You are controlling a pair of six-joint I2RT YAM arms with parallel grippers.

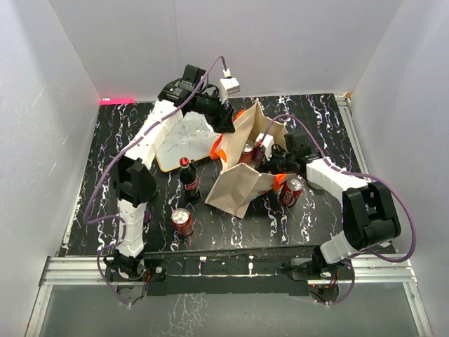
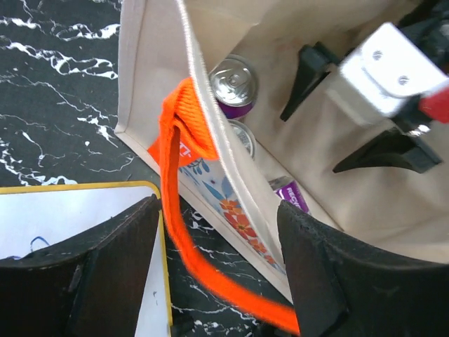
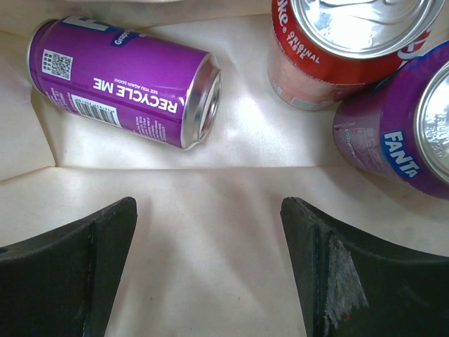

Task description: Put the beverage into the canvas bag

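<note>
The beige canvas bag [image 1: 231,189] stands open with orange handles; cans lie and stand inside. My right gripper is inside it, fingers apart over bare lining, beside a purple can lying down [image 3: 123,81], a red cola can [image 3: 330,67] and another purple Fanta can [image 3: 379,140]. My left gripper is open at the bag's upper left rim, an orange handle [image 2: 182,232] between or below its fingers.
Outside the bag a cola bottle [image 1: 189,181], a red can [image 1: 182,223] and another can [image 1: 290,193] stand on the marble table. A whiteboard [image 2: 70,260] lies left of the bag.
</note>
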